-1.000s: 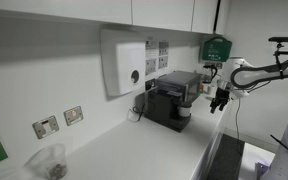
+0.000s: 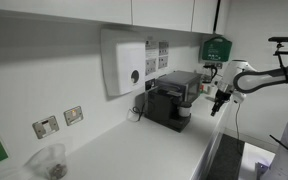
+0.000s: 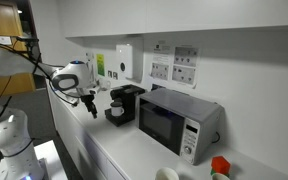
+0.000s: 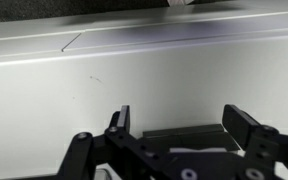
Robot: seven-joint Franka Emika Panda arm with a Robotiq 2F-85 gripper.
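My gripper is open and empty, its two dark fingers apart above the white counter [image 4: 59, 105]. In the second exterior view the gripper [image 3: 93, 112] hangs over the counter, to the left of a black coffee machine [image 3: 128, 101]. A pale cup or jug [image 3: 117, 108] sits in the machine's front. From the first exterior view, the gripper [image 2: 220, 105] appears to the right of the coffee machine [image 2: 162, 108], with clear space between them. At the bottom of the wrist view, a dark flat object [image 4: 184, 132] lies partly hidden behind the gripper.
A microwave [image 3: 171, 126] stands along the wall beside the coffee machine. White cups [image 3: 167, 174] and a red object [image 3: 219, 164] lie at the near right. A clear bowl [image 2: 49, 160] rests at the far left; the counter between is bare.
The arm's wrist has shifted and turned a little, showing more of its white casing. The gripper stays near the same spot; the items on the counter have not moved.
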